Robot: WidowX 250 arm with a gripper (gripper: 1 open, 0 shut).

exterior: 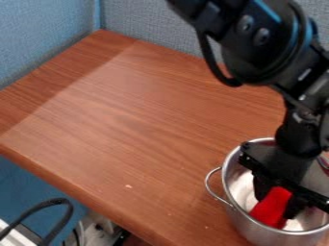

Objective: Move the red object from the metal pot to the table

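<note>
Inside the metal pot (232, 171), at the lower right of the camera view, lies a red object (271, 207). My gripper (290, 200) reaches down into the pot from above, its black fingers around the red object. Part of the red object is covered by the fingers, and I cannot make out whether they press on it or stand apart. The pot's right side passes close to the frame's edge.
The brown wooden table (115, 106) is bare to the left of the pot. Grey-blue partitions (45, 43) rise behind it. A black cable loops up below the table's left front edge. A loop handle sticks out on the pot's left.
</note>
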